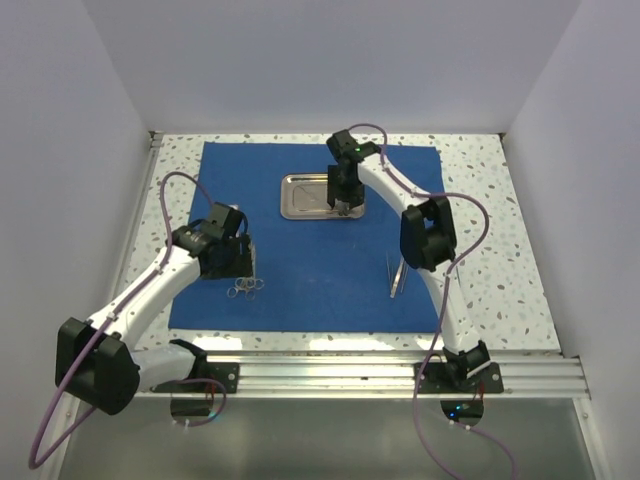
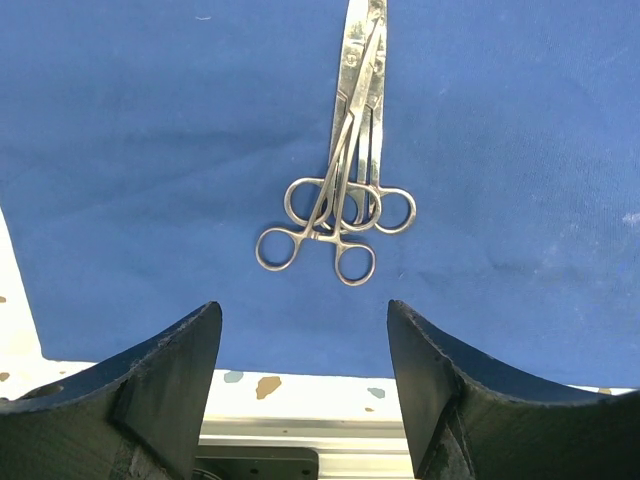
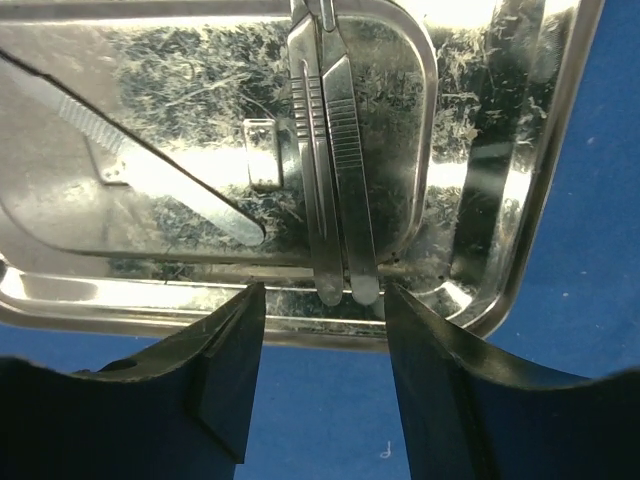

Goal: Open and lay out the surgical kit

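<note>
Several silver ringed instruments (image 2: 350, 140), scissors or clamps, lie overlapping on the blue cloth (image 2: 150, 200). Above them my left gripper is open, its fingers apart and nothing between them. The steel tray (image 1: 300, 212) rests at the back middle of the cloth. Inside it, two flat scalpel handles (image 3: 348, 200) lie side by side at one end, and a third handle (image 3: 190, 195) lies slanted. Over that end hangs my right gripper, its fingers spread on either side of the pair's ends; no grip on them shows. It partly hides the tray in the top view.
Several slim instruments (image 1: 398, 277) lie roughly parallel at the cloth's right side. The middle of the cloth (image 1: 325, 270) is clear. A speckled table border (image 1: 490, 230) surrounds it, with a metal rail (image 1: 320, 370) along the front.
</note>
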